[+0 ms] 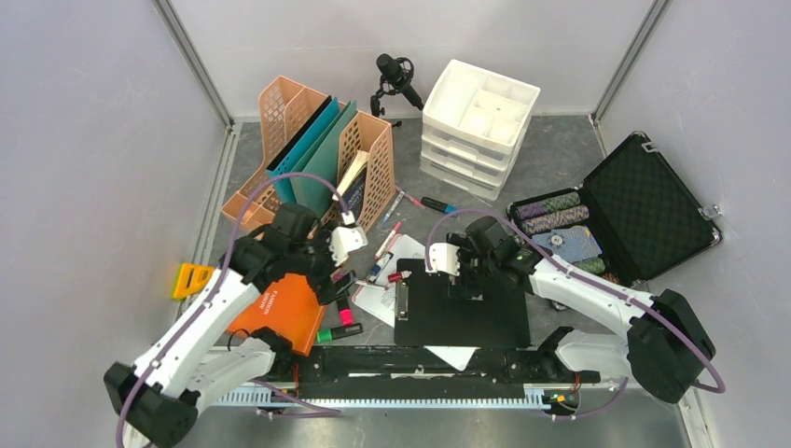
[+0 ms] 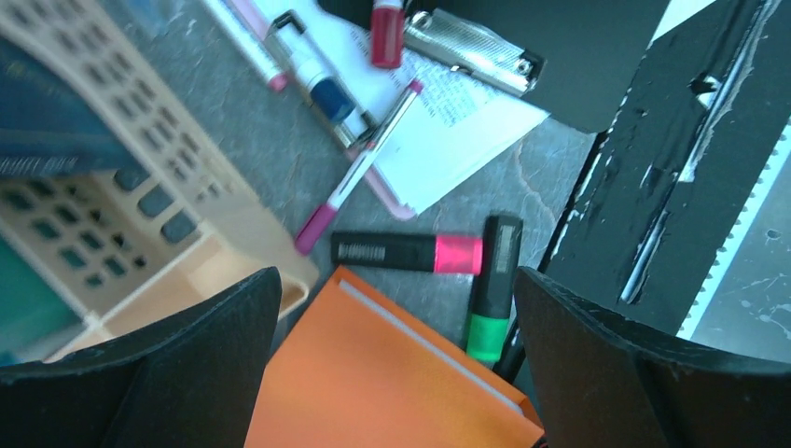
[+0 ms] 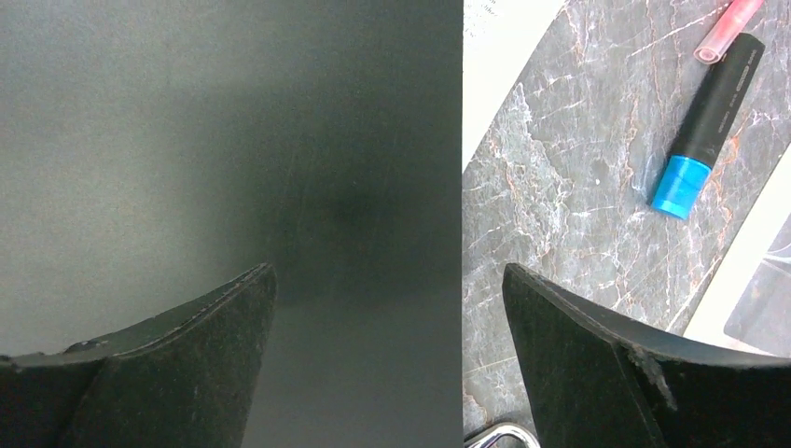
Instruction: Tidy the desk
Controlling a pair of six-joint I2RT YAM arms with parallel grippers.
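Observation:
Open and empty, my left gripper hangs over the pink highlighter (image 2: 408,252), the green highlighter (image 2: 493,287) and the orange folder (image 2: 373,373). A purple pen (image 2: 359,172) lies just beyond them, partly on a sheet of paper (image 1: 373,303). My right gripper is open above the black clipboard (image 1: 471,322), nothing between its fingers. A red marker (image 2: 387,35) rests near the clipboard's metal clip. In the right wrist view a blue-capped highlighter (image 3: 704,135) lies on the grey desk beside a pink pen (image 3: 729,28).
The peach file rack (image 1: 378,173) holding folders and a book stands at back left. White drawers (image 1: 476,121) and a black microphone (image 1: 395,79) are at the back. An open case (image 1: 653,210) of rolled items sits right. A yellow object (image 1: 193,278) is by the left wall.

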